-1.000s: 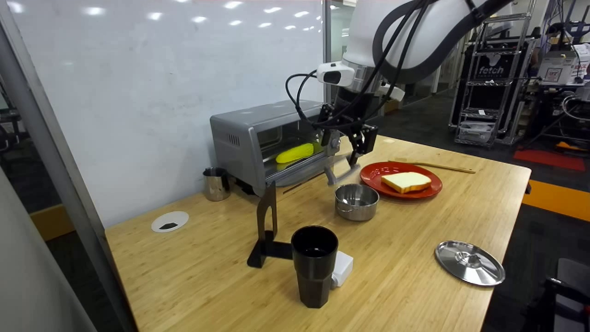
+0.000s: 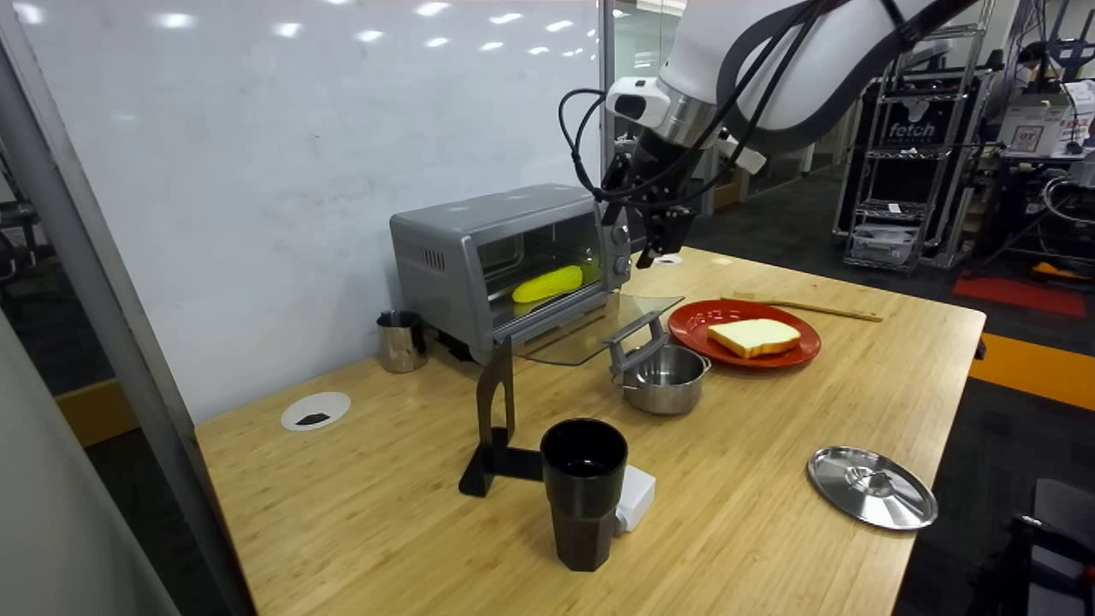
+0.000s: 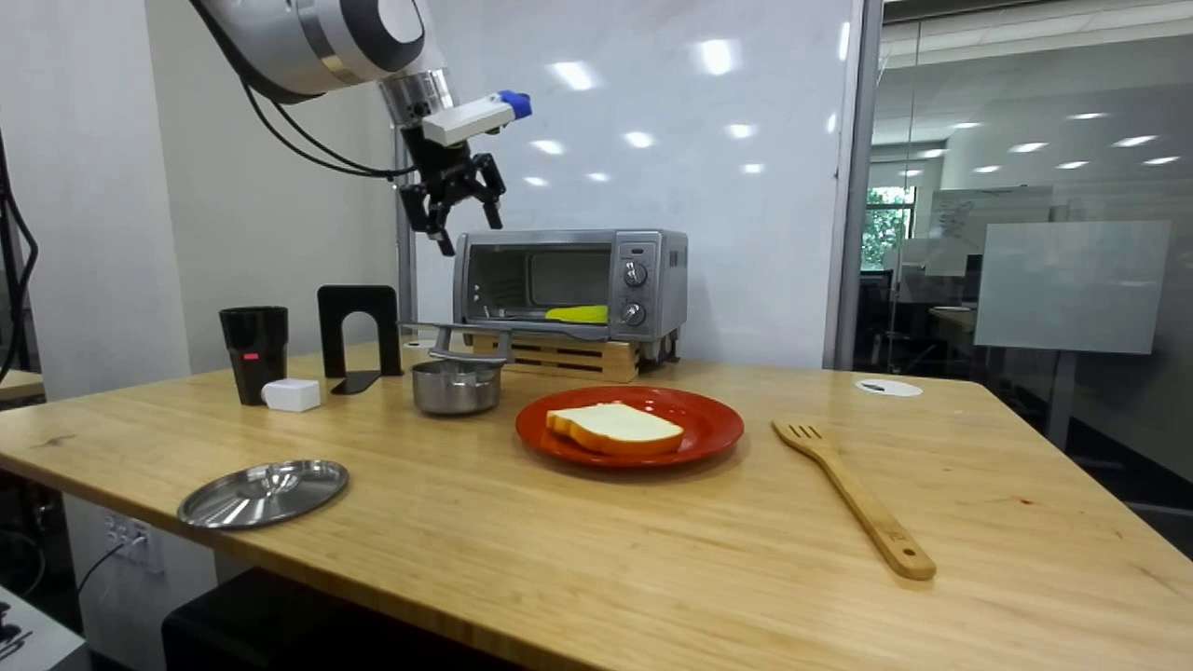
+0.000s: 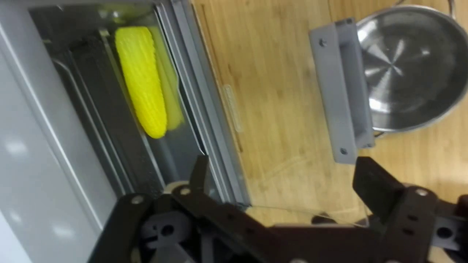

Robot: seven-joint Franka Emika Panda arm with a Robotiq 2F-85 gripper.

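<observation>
A grey toaster oven (image 2: 441, 257) stands against the whiteboard, its glass door (image 2: 575, 339) hanging down open. Inside lies a yellow corn cob (image 4: 142, 83), on the dark rack. The door's grey handle (image 4: 340, 92) sits right by the rim of a steel pot (image 4: 412, 70). Above the oven front, my gripper is open, its fingers (image 4: 373, 184) wide apart with nothing between them. In exterior view 2 the gripper (image 3: 464, 218) hangs clear of the oven's top left.
A red plate (image 3: 716, 431) carries a bread slice (image 3: 615, 425). Nearby are a wooden fork (image 3: 861, 503), a pot lid (image 2: 873, 488), a black cup (image 2: 583, 493), a black stand (image 2: 498, 411), a white block (image 2: 636, 498) and a steel cup (image 2: 400, 344). The front of the table is largely clear.
The oven door has dropped lower, its handle now at the pot. My gripper has risen away from the handle, and the pot has shifted very slightly.
</observation>
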